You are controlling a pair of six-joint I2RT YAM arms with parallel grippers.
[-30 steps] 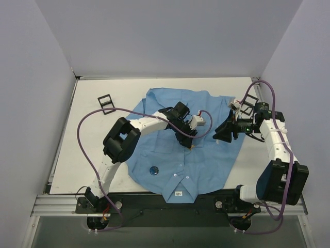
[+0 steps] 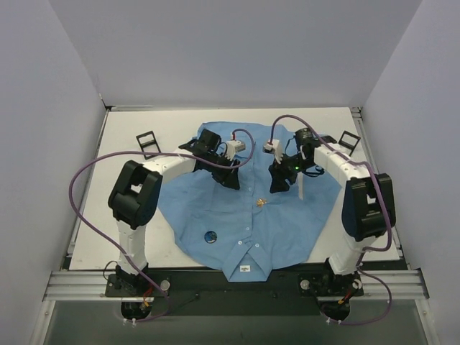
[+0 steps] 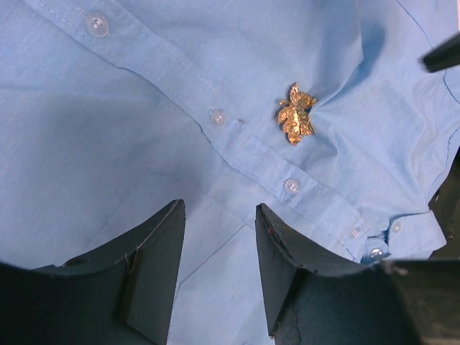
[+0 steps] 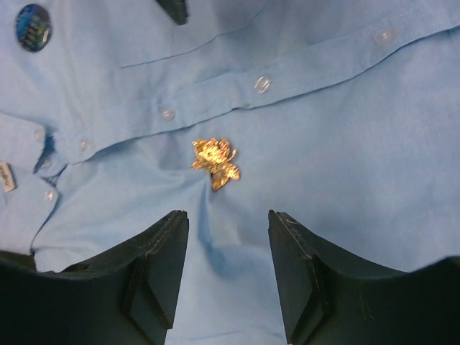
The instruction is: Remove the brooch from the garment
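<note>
The gold leaf-shaped brooch (image 2: 261,202) (image 3: 295,113) (image 4: 214,161) lies on the light blue shirt (image 2: 215,215), just beside the buttoned placket. My left gripper (image 2: 230,181) is open above the shirt, up and to the left of the brooch in the top view, nothing between its fingers. My right gripper (image 2: 280,180) is open above the shirt, just up and right of the brooch, also empty. Each wrist view has the brooch beyond the fingertips.
A dark round badge (image 2: 210,236) (image 4: 33,29) lies on the shirt's left half. Small black frames (image 2: 147,143) sit at both back corners of the white table (image 2: 115,215). The table left of the shirt has a small black frame on it.
My left gripper has moved left, away from above the brooch. My right arm has moved left toward it from the right side. The brooch now shows clearly in the top view.
</note>
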